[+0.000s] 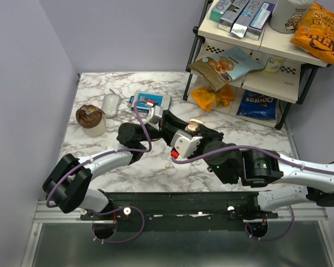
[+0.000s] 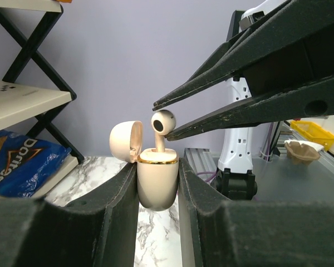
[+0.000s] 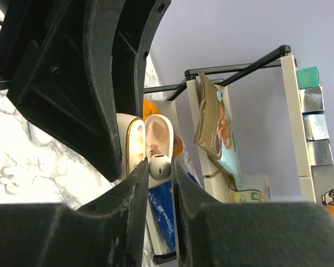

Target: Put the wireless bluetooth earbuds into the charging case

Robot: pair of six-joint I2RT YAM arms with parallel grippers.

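In the left wrist view, my left gripper is shut on the cream charging case, which is upright with a gold rim. Its lid stands open to the left. One earbud rises from the case top, its stem pointing down at the opening; how deep the stem sits is hidden. Around the bud's head, my right gripper stands part open, with one finger above and the other below, close to the bud. The right wrist view shows the earbud's round end at those fingertips. No second earbud can be made out.
To the right in the top view stands a shelf with boxes and snack bags. A brown-lined cup, a grey pouch and a blue box lie at the table's left. The marble front middle is clear.
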